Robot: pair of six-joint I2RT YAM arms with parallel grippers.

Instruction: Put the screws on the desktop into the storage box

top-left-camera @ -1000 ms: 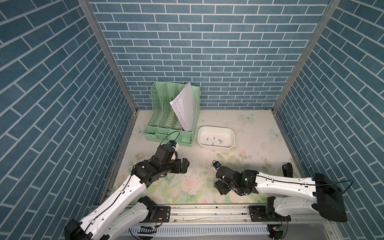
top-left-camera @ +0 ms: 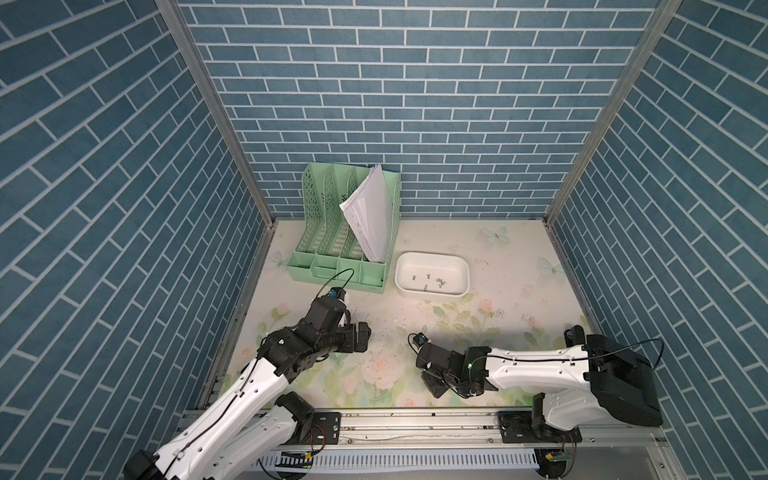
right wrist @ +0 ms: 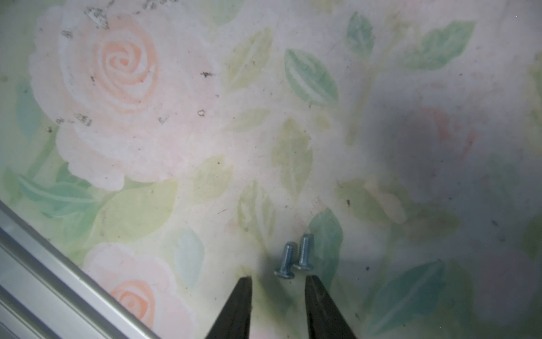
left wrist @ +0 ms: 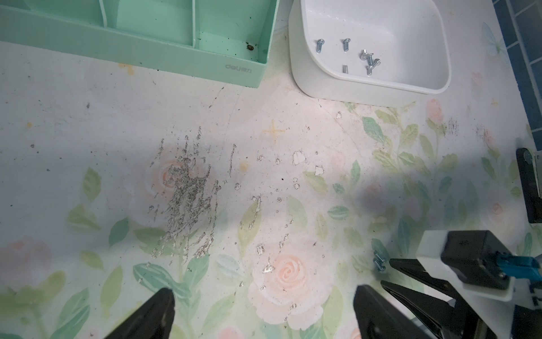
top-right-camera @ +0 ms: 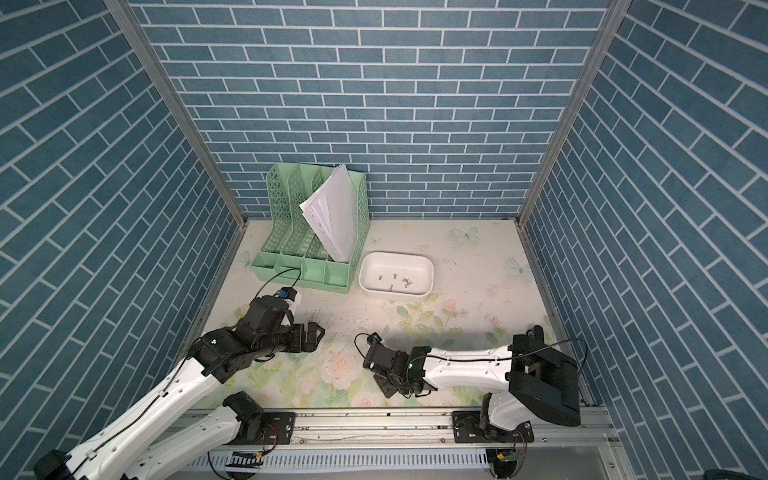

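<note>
Two small silver screws (right wrist: 286, 260) lie side by side on the floral desktop near the front. My right gripper hangs just short of them, its fingers apart with nothing seen between them. My left gripper is open above the desk, left of centre. The white storage box (top-left-camera: 432, 292) stands behind, holding several screws (left wrist: 369, 62).
A green file organiser (top-left-camera: 320, 270) with papers (top-left-camera: 368, 216) stands left of the box. A black object (left wrist: 529, 186) lies at the right edge. Tiled walls enclose the back and sides; a metal rail runs along the front.
The right arm has moved leftward and slightly toward the front over the last second. The left arm has shifted slightly left and toward the front.
</note>
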